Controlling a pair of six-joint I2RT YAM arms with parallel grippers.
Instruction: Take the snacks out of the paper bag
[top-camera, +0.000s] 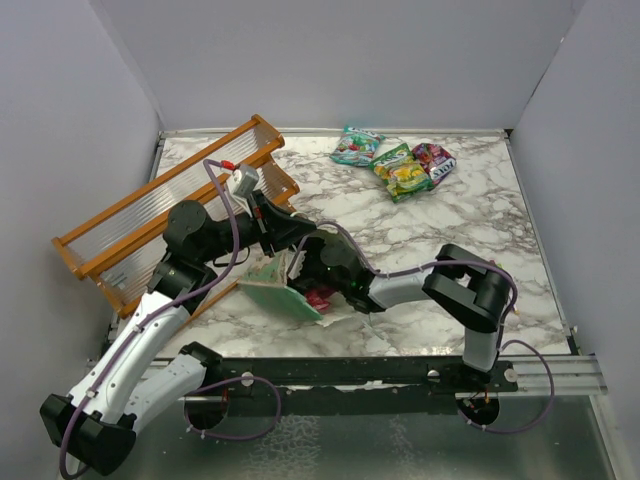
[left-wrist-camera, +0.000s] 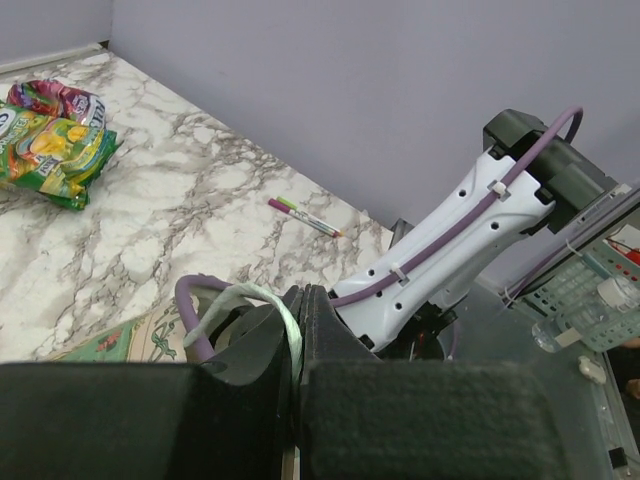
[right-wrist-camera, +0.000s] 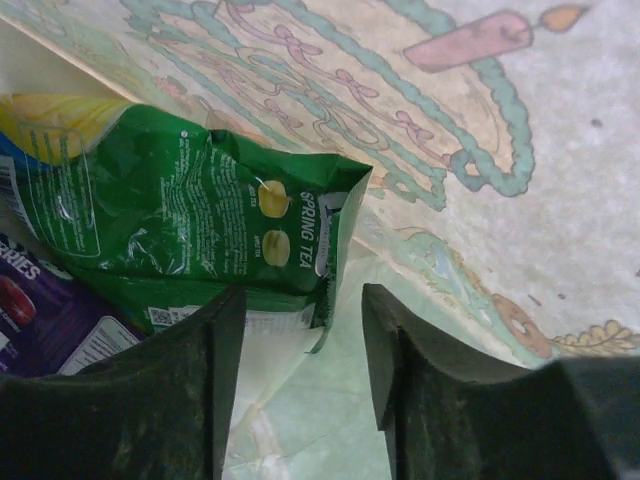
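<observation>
The paper bag (top-camera: 280, 298) lies tipped at table centre, its pale green side facing the front. My left gripper is shut at the bag's top, with the thin whitish handle (left-wrist-camera: 262, 292) running into its fingers. Inside the bag, my right gripper has its fingers apart over a green "Spring Tea" packet (right-wrist-camera: 170, 205); the packet's right end shows between and beyond the fingertips. A purple packet (right-wrist-camera: 50, 315) lies partly hidden at its left. Some red packaging (top-camera: 318, 298) shows at the bag's mouth. From above, the right fingers are hidden.
At the back of the table lie a teal packet (top-camera: 356, 146), a yellow-green packet (top-camera: 402, 173) and a purple-red packet (top-camera: 434, 162). A wooden-framed rack (top-camera: 175, 215) stands close on the left. Pens (left-wrist-camera: 305, 216) lie at right. Marble tabletop around the packets is clear.
</observation>
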